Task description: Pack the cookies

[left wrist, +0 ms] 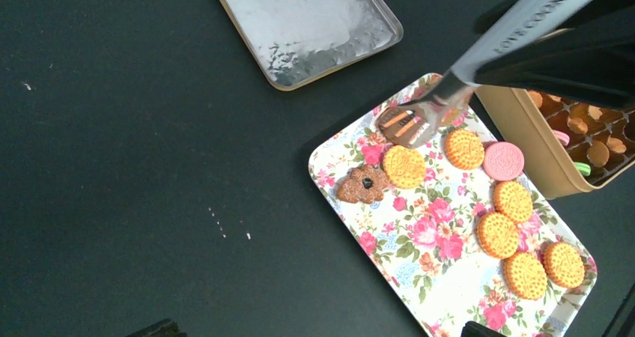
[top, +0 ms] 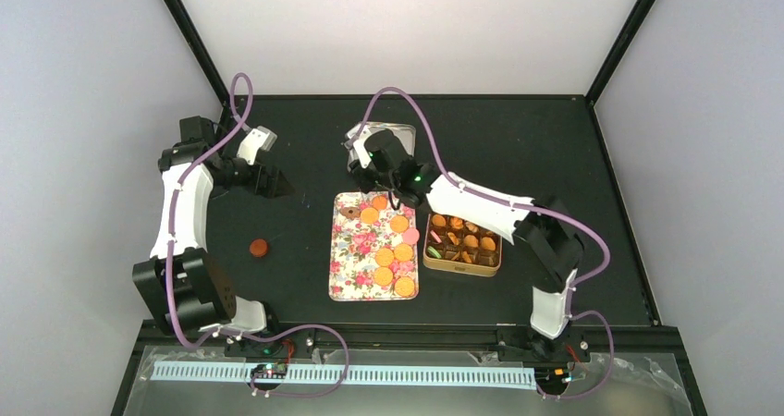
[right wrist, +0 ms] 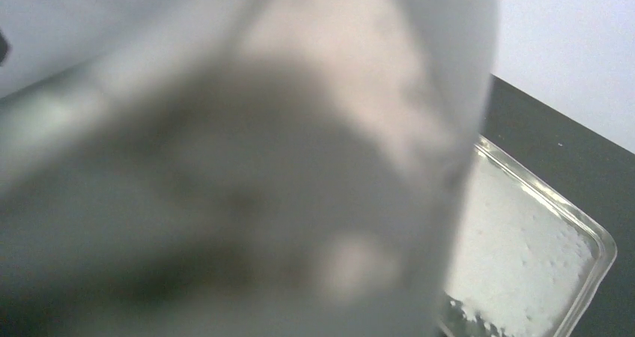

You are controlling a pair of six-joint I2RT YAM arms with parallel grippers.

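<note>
A flowered tray (top: 349, 268) lies mid-table, holding several round orange-yellow cookies (top: 383, 275), a pink one (top: 410, 236) and a brown flower-shaped one (left wrist: 364, 184). To its right stands the box (top: 462, 269) with cookies in its dark compartments. My right gripper (top: 368, 181) is over the tray's far end; in the left wrist view a grey-handled utensil it holds reaches across a round orange cookie. Whether it touches that cookie is unclear. Blur fills much of the right wrist view. Left of the tray hovers my left gripper (top: 282, 185), open and empty, fingertips wide apart.
Behind the flowered tray lies a silver metal lid (left wrist: 322, 22), partly covered by the right arm in the top view. A lone reddish-brown cookie (top: 259, 248) rests on the black table at left. Far right of the table is clear.
</note>
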